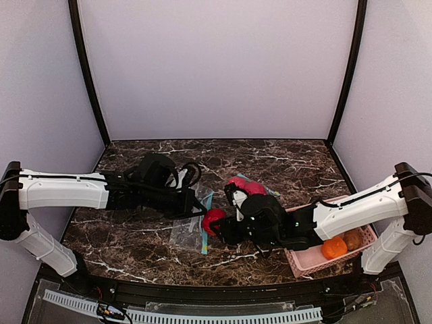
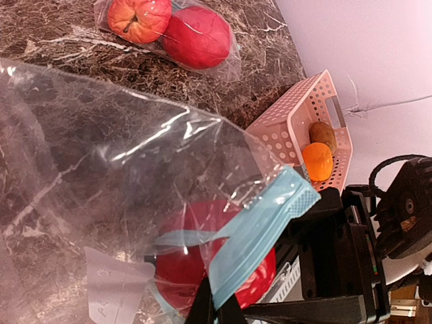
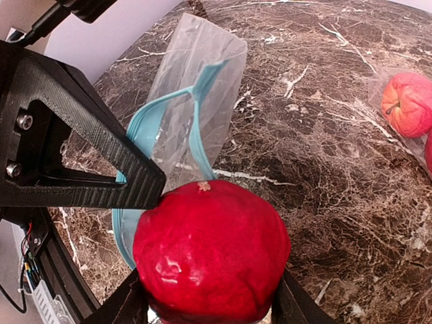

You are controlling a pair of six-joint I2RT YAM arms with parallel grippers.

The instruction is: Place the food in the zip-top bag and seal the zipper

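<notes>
The clear zip top bag (image 2: pixel 81 169) has a pale blue zipper band (image 2: pixel 260 226) round its mouth. My left gripper is shut on the edge of that band, with the film stretching away from it. A round red food piece (image 3: pixel 212 250) sits between the fingers of my right gripper, which is shut on it. In the top view the red food (image 1: pixel 214 221) is at the bag's mouth, close beside the left fingertips. Through the film in the left wrist view it shows red; how far inside it is, I cannot tell.
A pink basket (image 1: pixel 302 264) at the front right holds an orange (image 1: pixel 334 248) and a brown item (image 1: pixel 352 239). Behind the right gripper lies another clear bag with two red fruits (image 2: pixel 197 37). The far part of the dark marbled table is bare.
</notes>
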